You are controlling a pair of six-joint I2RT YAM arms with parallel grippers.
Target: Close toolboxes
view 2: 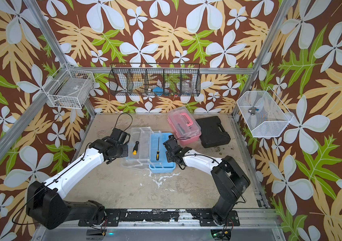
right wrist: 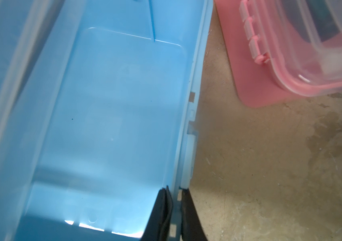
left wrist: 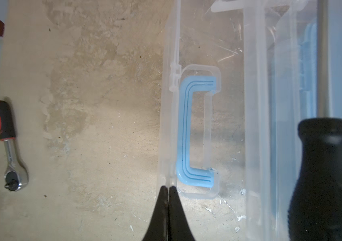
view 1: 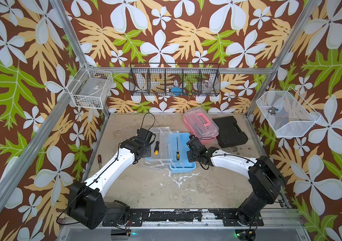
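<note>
The blue toolbox (view 1: 182, 166) stands opened, its clear lid (view 1: 161, 134) folded out to the left. One yellow-tipped black screwdriver (view 1: 156, 147) lies over the lid, another screwdriver (view 1: 177, 155) in the part of the lid that overlaps the blue base. In the left wrist view, my left gripper is shut, fingertips at the lid's outer edge near the light-blue handle (left wrist: 185, 128); whether the thin edge sits between them cannot be told. My right gripper is shut around the base's right rim, which shows between its fingers. Behind stands a pink toolbox (view 1: 200, 122), its clear lid down.
A black case (view 1: 230, 131) lies right of the pink toolbox. On the far left of the table rests a ratchet (left wrist: 9, 146). Wire baskets (view 1: 174, 81) hang on the back and side walls. The front of the table (view 1: 155, 194) is clear.
</note>
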